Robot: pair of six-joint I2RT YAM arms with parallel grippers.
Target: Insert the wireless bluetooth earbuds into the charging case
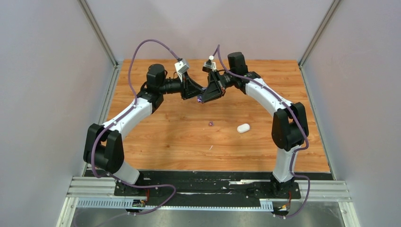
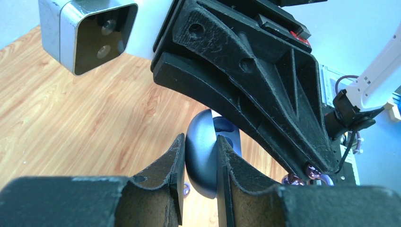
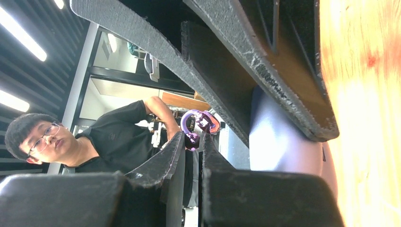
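Note:
My left gripper is shut on the dark blue charging case (image 2: 200,158); part of a hollow socket shows on its far side. The right gripper is shut on a shiny purple clip-shaped earbud (image 3: 204,121), whose ring and rounded ends stick out beyond the fingertips. In the left wrist view that earbud (image 2: 313,172) hangs at the right gripper's tip, apart from the case. From above, the grippers overlap near the table's middle, and the case is mostly hidden. A second purple earbud (image 1: 211,123) lies on the table in front of them.
A small white rounded object (image 1: 243,128) rests on the wooden table (image 1: 170,146), right of the loose earbud. Much of the table's front half is bare. The right gripper's black fingers cross close above the case in the left wrist view. A person is visible beyond the right gripper.

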